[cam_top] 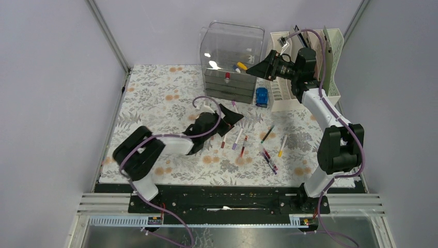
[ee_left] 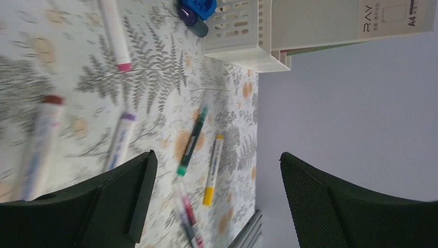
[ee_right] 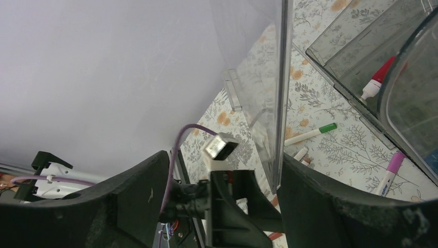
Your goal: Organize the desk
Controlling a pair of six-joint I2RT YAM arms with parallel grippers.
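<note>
Markers lie scattered on the patterned mat, among them a yellow one [ee_left: 214,170], a dark green one [ee_left: 194,138] and a white-red one [ee_left: 41,148]. My left gripper [cam_top: 233,117] hangs open above them, nothing between its fingers. My right gripper [cam_top: 254,72] is high at the clear plastic organizer [cam_top: 232,41], whose edge reaches between its part-open fingers [ee_right: 98,201]; whether it touches them I cannot tell. Yellow, blue and red items lie in or on the organizer, the red one [ee_right: 382,72] low inside.
A white file holder [cam_top: 281,103] with upright boards stands at the back right, under my right arm. A blue object [cam_top: 261,97] sits between it and the organizer. The mat's left part is clear.
</note>
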